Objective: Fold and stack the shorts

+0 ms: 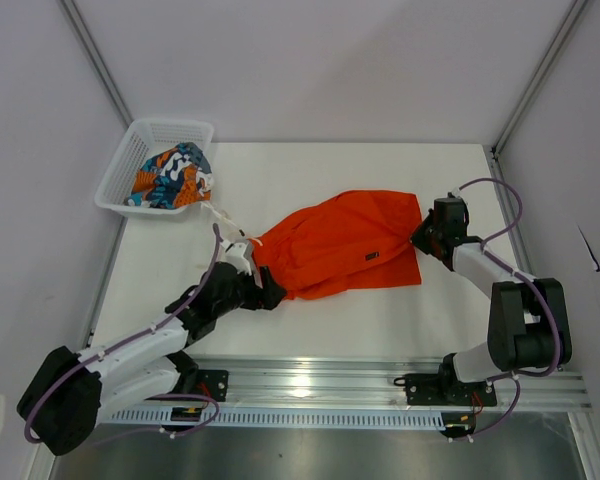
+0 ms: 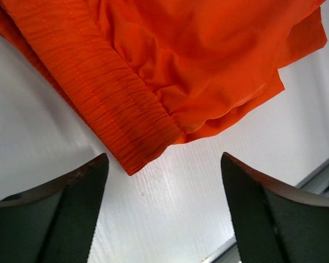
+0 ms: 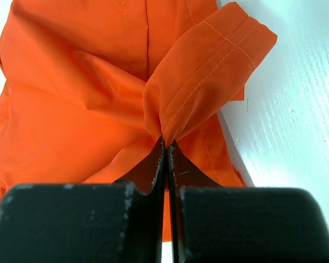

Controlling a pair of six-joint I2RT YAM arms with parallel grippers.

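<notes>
The orange-red shorts [image 1: 340, 240] lie spread on the white table. My right gripper [image 1: 420, 238] is shut on a gathered fold at their right edge; in the right wrist view that fold [image 3: 203, 71] runs into the closed fingertips. My left gripper [image 1: 268, 292] is open over the lower left corner of the shorts. In the left wrist view the stitched waistband [image 2: 115, 104] ends between the parted fingers, and I cannot tell how close the fingertips are to it.
A white basket [image 1: 120, 180] holding patterned blue and orange cloth [image 1: 170, 175] stands at the back left of the table [image 1: 280, 170]. The table's back and front strips are otherwise clear. Metal rails run along its edges.
</notes>
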